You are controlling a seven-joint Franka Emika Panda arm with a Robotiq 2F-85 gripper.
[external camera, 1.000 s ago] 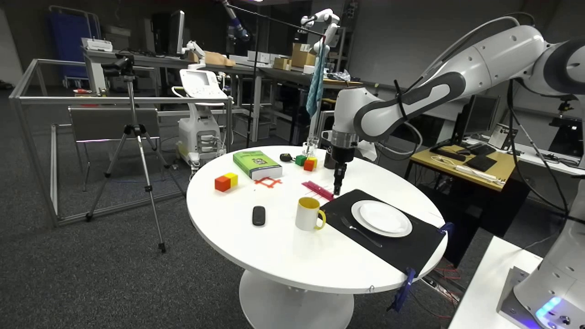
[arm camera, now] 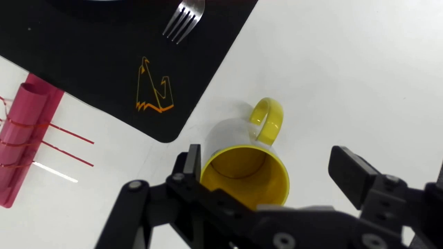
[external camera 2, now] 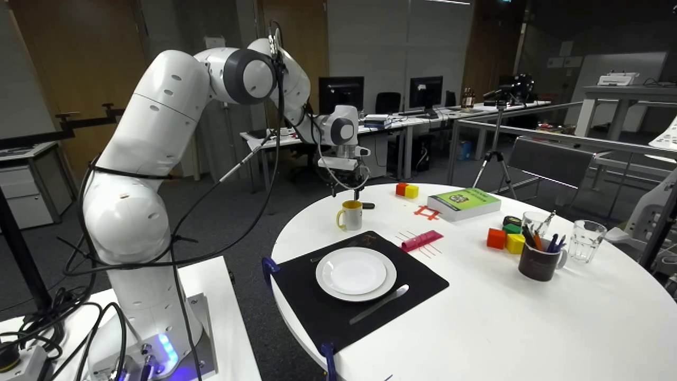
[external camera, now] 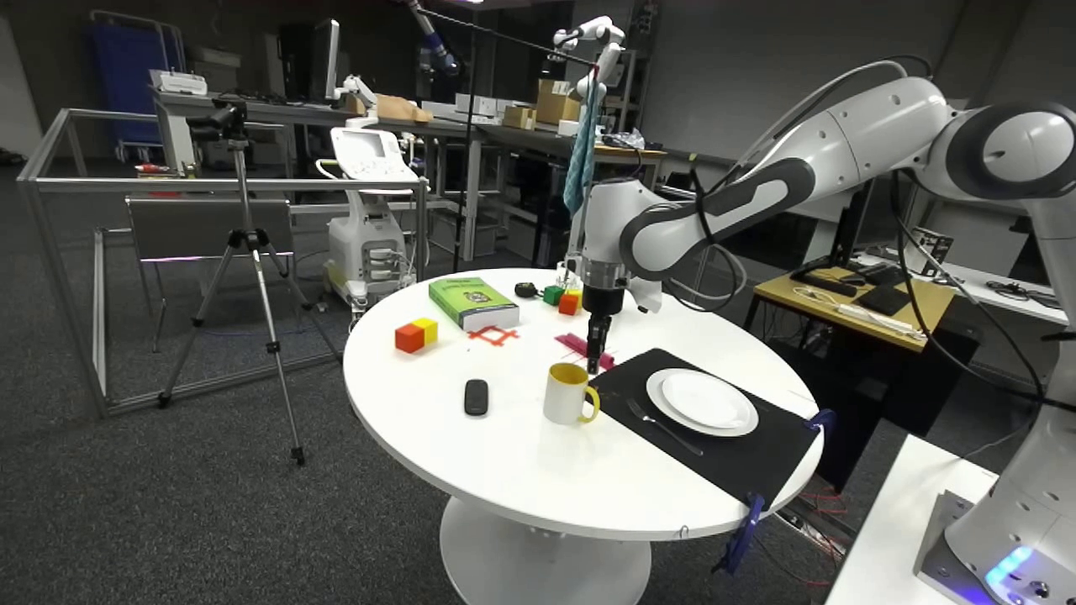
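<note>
A white mug (external camera: pixel 565 394) with a yellow inside and yellow handle stands upright on the round white table. In the wrist view, my gripper is open above the mug (arm camera: pixel 245 176), its fingers wide apart. The left finger (arm camera: pixel 192 162) overlaps the mug's left rim, while the right finger (arm camera: pixel 353 176) is well clear of it over bare table. Nothing is held. From the side, my gripper (external camera: pixel 595 368) appears behind and slightly right of the mug. In the second exterior view the mug (external camera 2: pixel 351 216) partly hides the gripper's lower end.
A black placemat (external camera 2: pixel 304 279) with a plate (external camera 2: pixel 350 270), fork and knife lies beside the mug. Near it are a pink roll (external camera 2: pixel 421 241), a black mouse-like object (external camera: pixel 476 397), cubes (external camera: pixel 409 338) and a green book (external camera: pixel 473 302). Farther off stands a dark pen cup (external camera 2: pixel 538 263).
In the first exterior view, my arm and gripper have moved left, closer to the mug, and the fingertips sit slightly lower. The mug and other table objects have not moved.
</note>
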